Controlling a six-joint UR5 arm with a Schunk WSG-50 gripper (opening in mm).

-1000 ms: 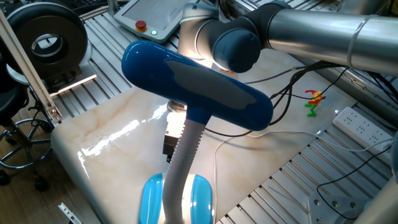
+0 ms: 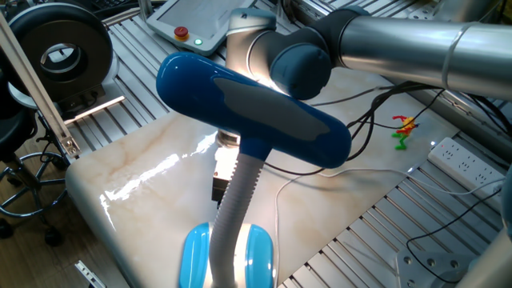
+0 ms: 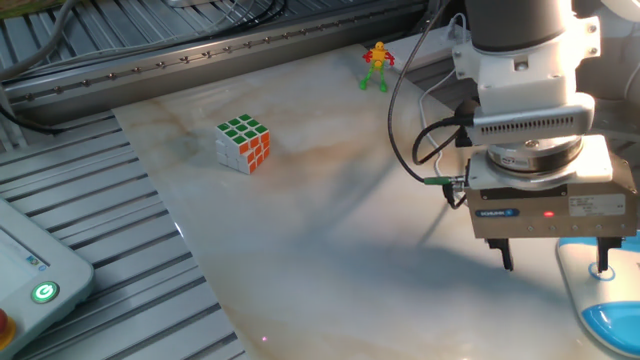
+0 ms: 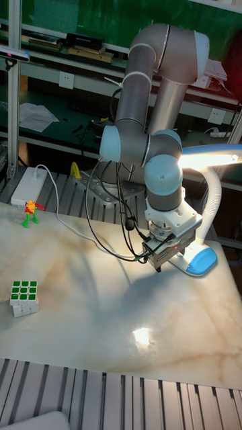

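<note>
In exterior view 2 my gripper (image 3: 556,266) hangs above the marble-patterned board, its two black fingers (image 3: 503,252) wide apart and nothing between them. A Rubik's cube (image 3: 243,144) with green, orange and white faces lies well to its left, apart from it. The same cube (image 4: 24,297) sits near the board's left edge in exterior view 3; its lower layer looks turned. Behind it stands a small yellow, red and green toy figure (image 3: 377,66). In exterior view 1 the lamp head hides most of my gripper, and I cannot see the cube there.
A blue and white desk lamp (image 2: 254,110) stands close beside the gripper, its base (image 4: 198,260) on the board. Loose cables and a white power strip (image 2: 466,166) lie by the toy figure. The middle of the board (image 3: 330,250) is clear.
In exterior view 1 the arm's wrist has shifted slightly left. The lamp and toy figure have stayed still.
</note>
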